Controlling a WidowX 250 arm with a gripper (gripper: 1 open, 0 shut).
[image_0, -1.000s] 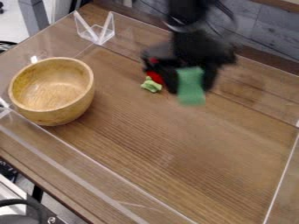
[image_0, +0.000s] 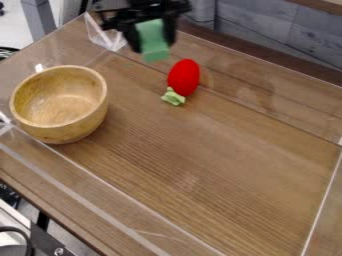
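Observation:
The dark gripper (image_0: 151, 28) is at the top centre, motion-blurred, shut on a green object (image_0: 155, 40) held in the air above the table. A red object (image_0: 183, 79) lies below and to the right of it, with a small pale green piece (image_0: 174, 96) beside it. A wide wooden bowl (image_0: 60, 131) sits at the left. The fingertips are too blurred to make out clearly.
The wooden table (image_0: 227, 180) is otherwise clear across the centre and right. At the upper left a clear plastic item (image_0: 110, 34) lies partly behind the arm. A raised wooden edge runs along the top right.
The gripper and green object have swept from the right, past the red object, to the back of the table at the top centre.

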